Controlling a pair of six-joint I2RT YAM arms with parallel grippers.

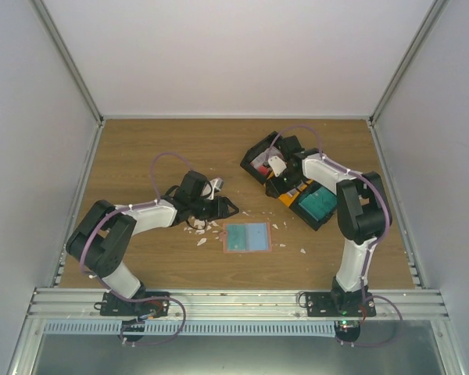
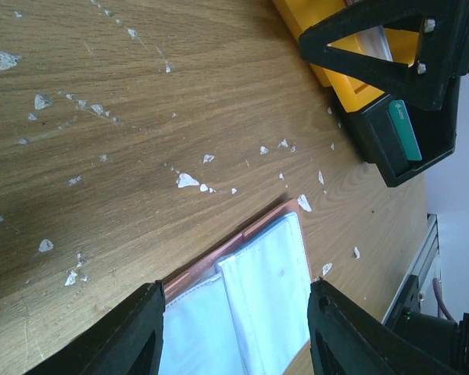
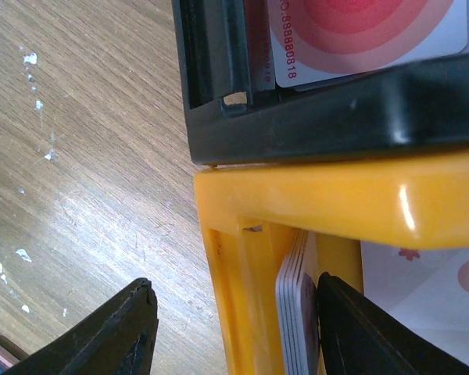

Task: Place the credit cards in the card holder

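My right gripper (image 1: 275, 186) is over the yellow card box (image 3: 399, 195); in the right wrist view its open fingers straddle the box's near end, one pad beside a white card stack (image 3: 295, 305) standing inside. My left gripper (image 1: 225, 208) hangs open just above the card holder (image 1: 247, 237). In the left wrist view the holder's pale blue pockets (image 2: 262, 289) lie between and beyond its fingers, which hold nothing.
A black box (image 3: 375, 117) with red-patterned cards adjoins the yellow one; another black box with green cards (image 1: 319, 205) is on its other side. Small white flakes dot the table, whose left and back areas are clear.
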